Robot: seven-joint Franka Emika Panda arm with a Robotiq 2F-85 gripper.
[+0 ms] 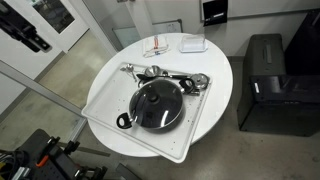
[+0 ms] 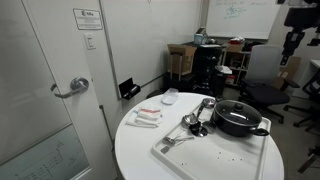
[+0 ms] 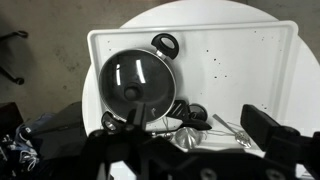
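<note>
A black pot with a glass lid (image 1: 157, 104) sits on a white tray (image 1: 105, 107) on the round table. In the wrist view the pot (image 3: 136, 84) is at the left of the tray. Beside it lie metal utensils with dark handles (image 3: 187, 127), partly hidden by the gripper. My gripper is above the tray, its dark fingers spread wide at the bottom of the wrist view and nothing held between them. The gripper (image 1: 27, 28) also shows at the top left of exterior view 1, clear of the table.
Toward the table's far edge lie a folded cloth (image 2: 146, 117) and a clear container (image 2: 170, 97). Bare tray (image 3: 235, 70) spreads to the right of the pot in the wrist view. A black cabinet (image 1: 275, 90) stands beside the table, and an office chair (image 2: 262, 75) is behind it.
</note>
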